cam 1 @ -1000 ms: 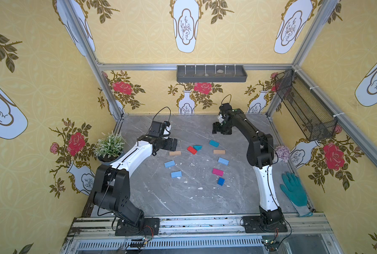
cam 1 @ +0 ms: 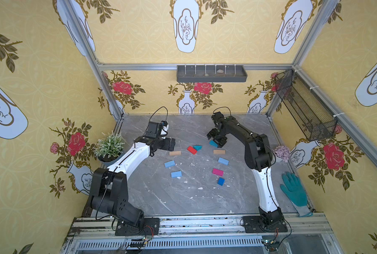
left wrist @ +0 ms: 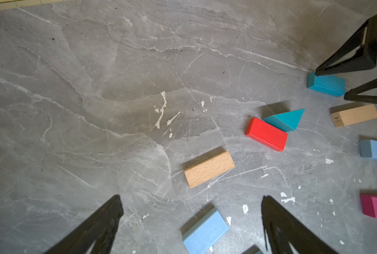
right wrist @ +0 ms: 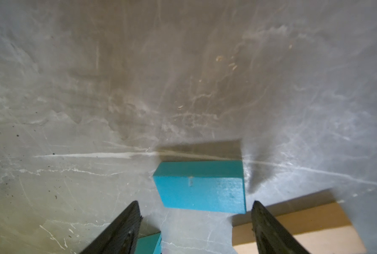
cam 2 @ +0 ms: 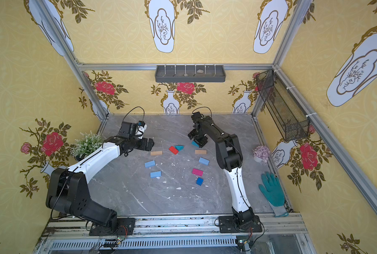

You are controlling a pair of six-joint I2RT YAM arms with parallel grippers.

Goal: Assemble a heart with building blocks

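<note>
The teal rectangular block (right wrist: 201, 192) lies on the table between the spread fingers of my right gripper, with clear gaps on both sides in the right wrist view. A red block (left wrist: 267, 134) sits against a teal triangle (left wrist: 287, 119). My left gripper is open above the left side, holding nothing. Below it lie a wooden block (left wrist: 209, 169) and a light blue block (left wrist: 205, 232). Another wooden block (right wrist: 302, 226) rests close to the right gripper's finger. A second light blue block (cam 1: 176, 174), a third light blue block (cam 1: 223, 160), a magenta block (cam 1: 217, 171) and a dark blue block (cam 1: 220, 181) lie nearer the front.
A potted white-flower plant (cam 1: 109, 147) stands at the left edge. At the right are a pink flower pot (cam 2: 261, 153) and a teal glove (cam 2: 273, 190). The table's back and front areas are clear of blocks.
The right gripper has come forward to the teal rectangular block and turned. The left arm has shifted slightly left. The blocks look unmoved.
</note>
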